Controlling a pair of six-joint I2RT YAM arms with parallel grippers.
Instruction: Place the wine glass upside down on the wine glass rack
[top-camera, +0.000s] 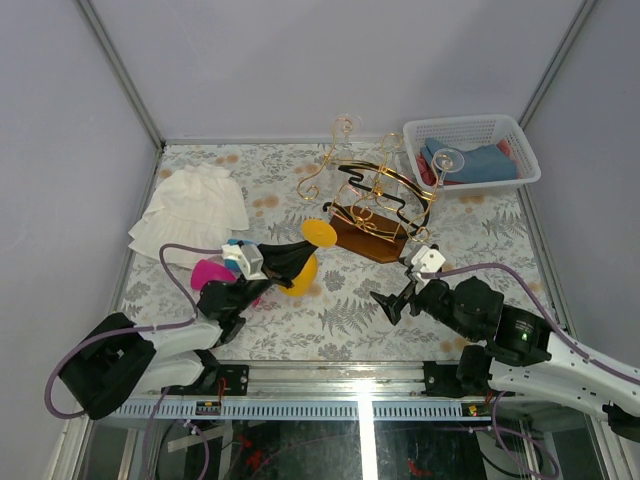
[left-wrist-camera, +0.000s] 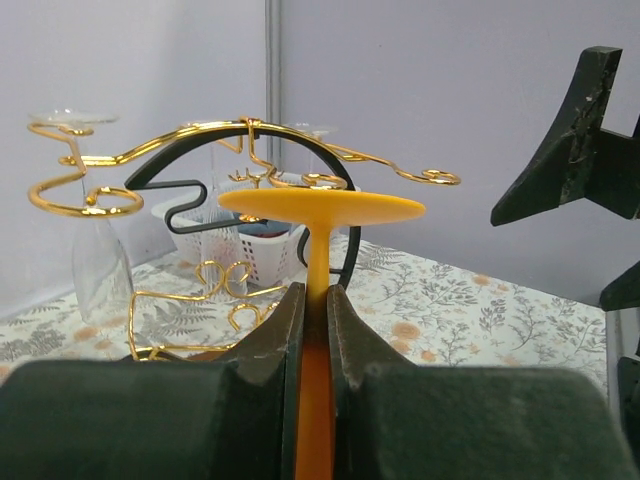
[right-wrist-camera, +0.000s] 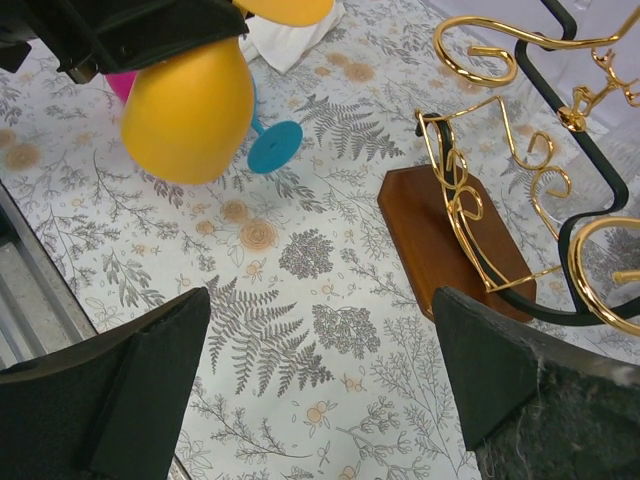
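My left gripper (top-camera: 310, 246) is shut on the stem of a yellow wine glass, whose flat foot (left-wrist-camera: 322, 207) points up and whose bowl (right-wrist-camera: 190, 115) hangs below the fingers. In the left wrist view the gold and black wine glass rack (left-wrist-camera: 250, 128) stands beyond the glass, with a gap between them in the top view. Its wooden base (right-wrist-camera: 440, 235) rests on the table, and clear glasses (left-wrist-camera: 100, 265) hang upside down from its gold loops. In front of the rack, my right gripper stands open with only tablecloth between its fingers.
A pink glass (top-camera: 208, 273) and a blue glass (right-wrist-camera: 275, 147) lie behind the left gripper. A white cloth (top-camera: 190, 215) is at the left, and a white basket (top-camera: 465, 128) with folded cloths is at the back right. The front middle of the table is clear.
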